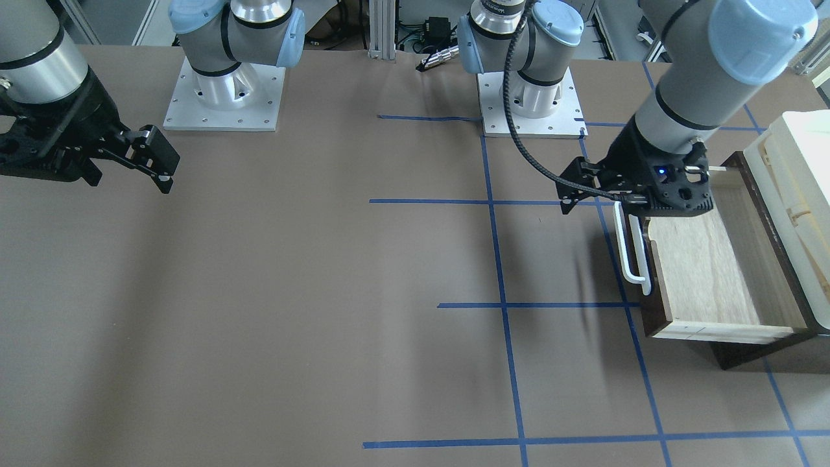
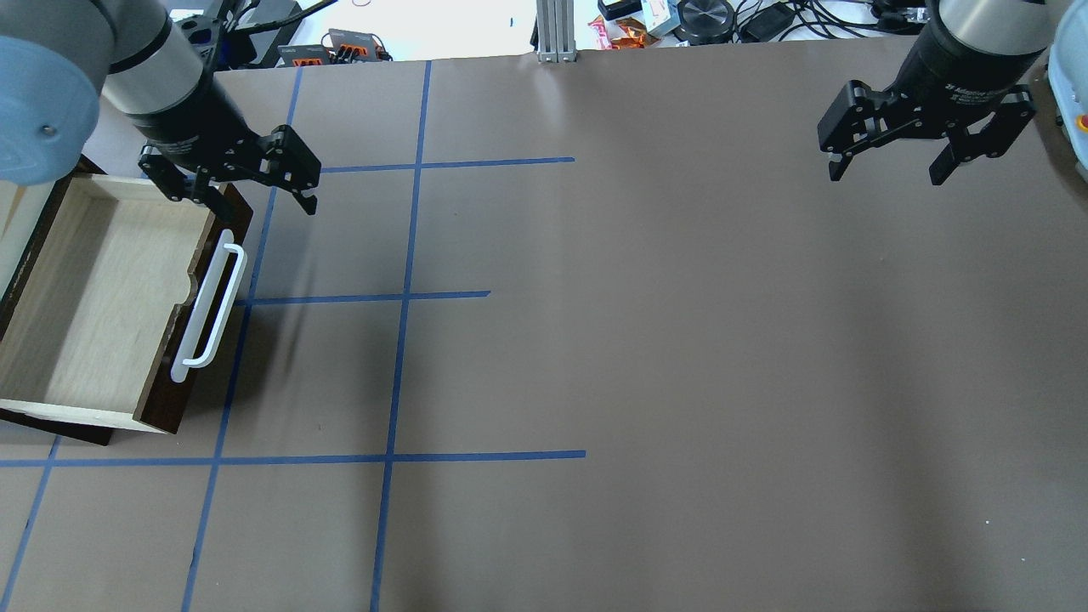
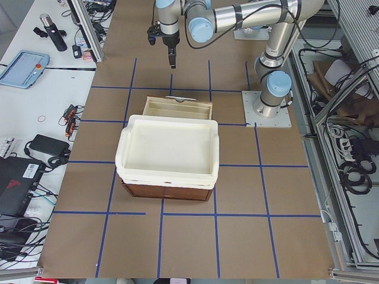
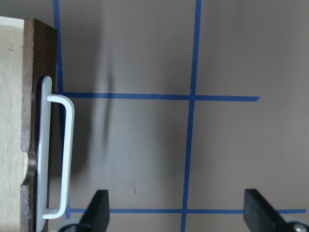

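Observation:
A wooden drawer (image 1: 712, 280) with a white bar handle (image 2: 235, 306) stands pulled out of a dark-sided cabinet with a white top (image 3: 167, 149). My gripper (image 2: 260, 209) hangs above the drawer's front edge, by the handle and higher than it, with its fingers apart and nothing seen between them. In the left wrist view the handle (image 4: 67, 154) lies at the left, and only blue-taped table shows between the two fingers.
Another arm's gripper (image 2: 887, 153) hangs at the other side of the table, and further arm bases (image 1: 222, 117) stand along the back. The middle of the table is clear.

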